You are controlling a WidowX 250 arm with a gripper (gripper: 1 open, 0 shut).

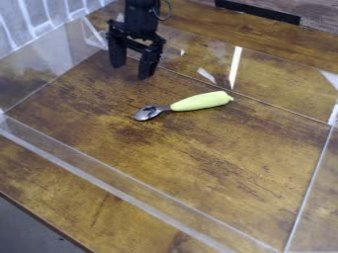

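Note:
My black gripper (132,59) hangs at the top left of the camera view, over the back left of the wooden floor inside a clear-walled enclosure, its two fingers apart with nothing visible between them. A spoon with a pale yellow-green handle (201,101) lies on the wood near the middle, its metal bowl (146,113) toward the lower left, below and to the right of the gripper and apart from it.
Clear plastic walls (119,183) border the wooden surface (185,188) on the sides. The front and right of that surface are bare. A dark strip (258,12) lies beyond the table at the back.

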